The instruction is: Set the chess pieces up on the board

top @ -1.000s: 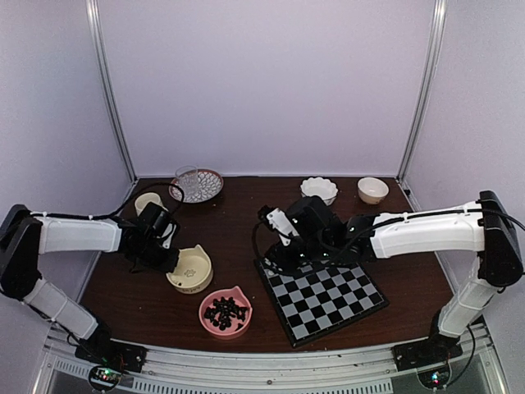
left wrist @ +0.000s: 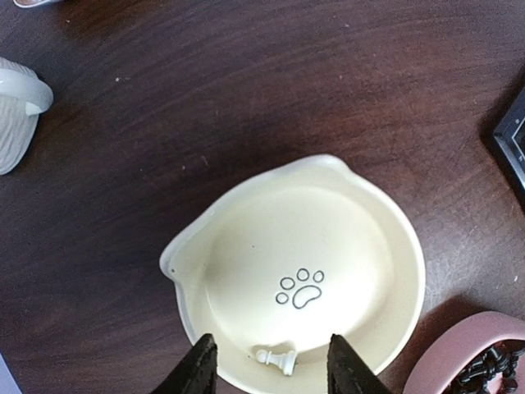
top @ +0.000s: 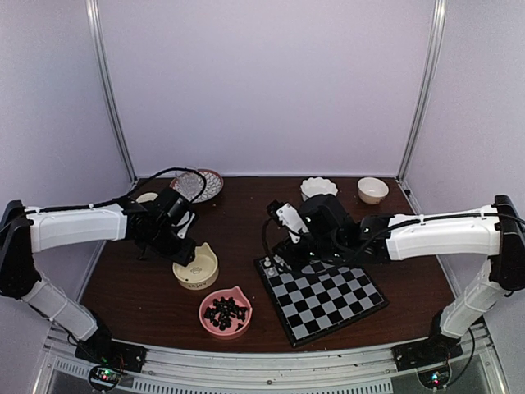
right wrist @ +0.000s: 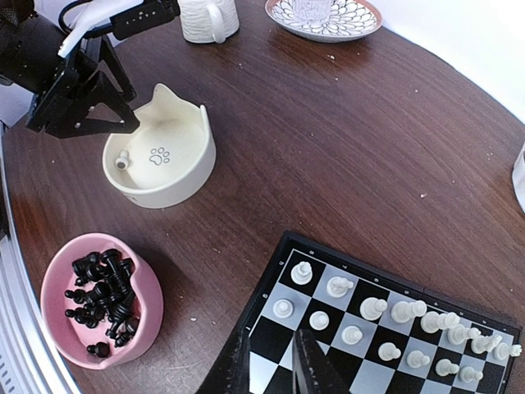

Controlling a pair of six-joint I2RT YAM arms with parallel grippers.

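Note:
One white chess piece (left wrist: 277,359) lies on its side in the cream bowl (left wrist: 302,238), near the rim closest to my left gripper. That gripper is open above the bowl, its fingers on either side of the piece in the left wrist view and nothing held. Two rows of white pieces (right wrist: 408,310) stand upright along one edge of the chessboard (right wrist: 262,341). My right gripper is over the board, open with an empty gap between its fingers. Black pieces (right wrist: 107,287) fill the pink bowl (right wrist: 151,295) in a heap.
A patterned plate (top: 212,184) with a clear cup (top: 189,185) stands at the back left, near a white mug (right wrist: 207,18). Two white bowls, one scalloped (top: 318,188) and one plain (top: 372,190), sit at the back right. The table's middle is open.
The cream bowl has shifted slightly right. My left arm has moved right, bringing its gripper over the bowl. The right arm has shifted slightly to the right above the board.

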